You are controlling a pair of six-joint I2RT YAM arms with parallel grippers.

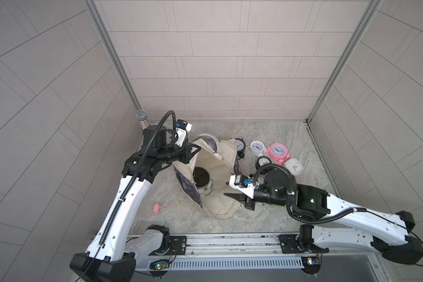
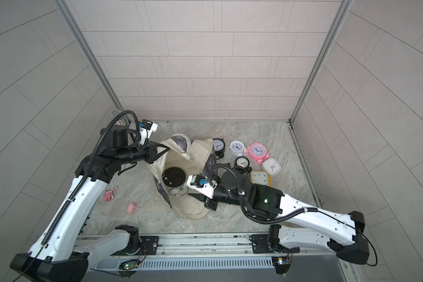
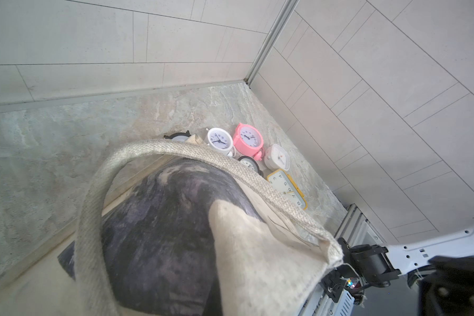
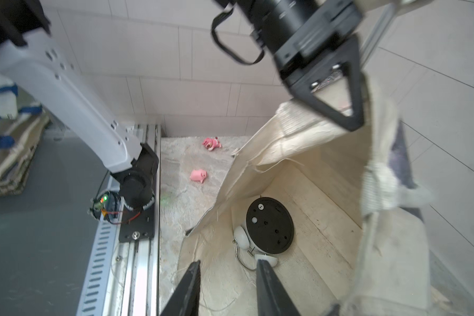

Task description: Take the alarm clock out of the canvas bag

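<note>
Inside the canvas bag (image 1: 216, 202) lies an alarm clock (image 4: 270, 225), its round black back facing up and its white bells and wire handle beside it. The bag's mouth stands wide. At the bag's left rim, my left gripper (image 1: 198, 148) is shut, with the cloth drawn up to its fingers (image 4: 329, 108). My right gripper is at the bag's right side, tilted toward the mouth. Its two fingers are apart with nothing between them, and the clock shows beyond them, not touched. In the left wrist view, the bag's rope handle (image 3: 194, 150) and outer cloth hide its inside.
Right of the bag stand several clocks: a white one (image 1: 257, 147), a pink one (image 1: 278, 150), a white square one (image 1: 293, 166) and a yellow one (image 2: 260, 177). Small pink toys (image 2: 131, 207) lie left of the bag. Bare tabletop shows along the back.
</note>
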